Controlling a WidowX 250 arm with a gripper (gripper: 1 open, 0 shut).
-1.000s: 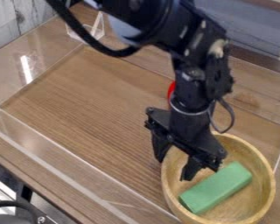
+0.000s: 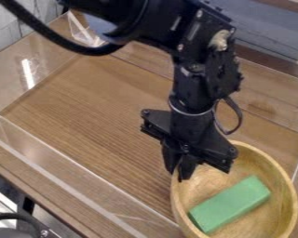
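Note:
The black gripper [image 2: 179, 160] hangs low over the left rim of a round yellow-beige bowl [image 2: 277, 221] at the lower right. Its fingertips are down by the rim; whether anything is between them is hard to see. A green block [image 2: 229, 203] lies inside the bowl, to the right of and below the fingertips.
The wooden table [image 2: 83, 121] is clear to the left and behind the arm. A light strip runs along its lower-left edge, with a dark cable [image 2: 15, 218] at the bottom-left corner. A wall or panel stands at the back.
The arm has moved slightly to the left, over the bowl's left rim. The bowl and block appear slightly shifted. A red object seen behind the arm earlier is now out of sight.

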